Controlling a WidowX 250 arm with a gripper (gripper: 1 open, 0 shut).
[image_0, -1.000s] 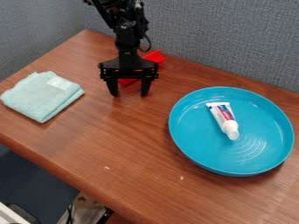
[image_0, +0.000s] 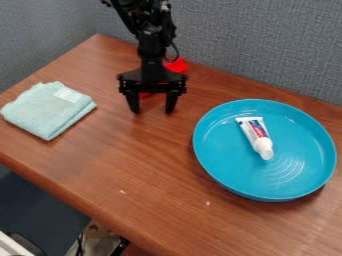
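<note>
My gripper (image_0: 152, 102) hangs low over the back middle of the wooden table, its black fingers spread apart and open. A red object (image_0: 175, 65) shows behind the gripper, partly hidden by it, with a bit more red visible between and behind the fingers; I cannot tell its shape.
A folded pale teal cloth (image_0: 48, 110) lies at the left. A blue plate (image_0: 265, 178) on the right holds a white toothpaste tube (image_0: 255, 138). The front middle of the table (image_0: 147, 190) is clear. A grey padded wall stands behind.
My gripper and arm have shifted very slightly to the right. The other things have not moved.
</note>
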